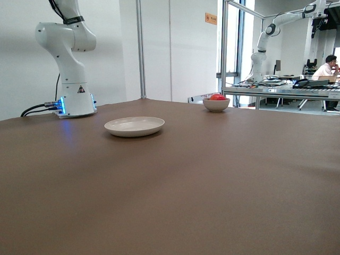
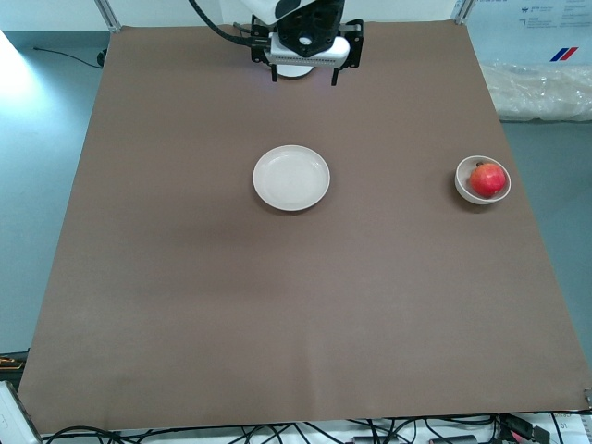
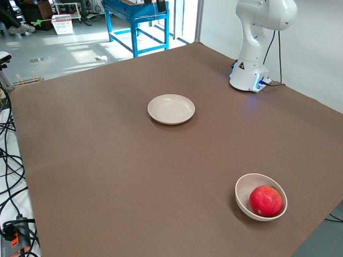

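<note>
A white plate (image 2: 291,178) lies flat near the middle of the brown table (image 2: 296,305), also seen in the top view (image 1: 134,126) and right view (image 3: 171,109). To its right in the left view, a white bowl (image 2: 464,191) holds a red pomegranate (image 2: 487,179); in the right view the pomegranate (image 3: 266,201) sits in the bowl (image 3: 244,188) at the near side. My gripper (image 2: 304,76) hangs over the back edge, beyond the plate, with two fingers apart and nothing visible between them.
The arm's base (image 3: 247,75) stands at the table's back edge. Cables (image 2: 398,430) and equipment run along the opposite edge, off the tabletop. The rest of the tabletop is clear.
</note>
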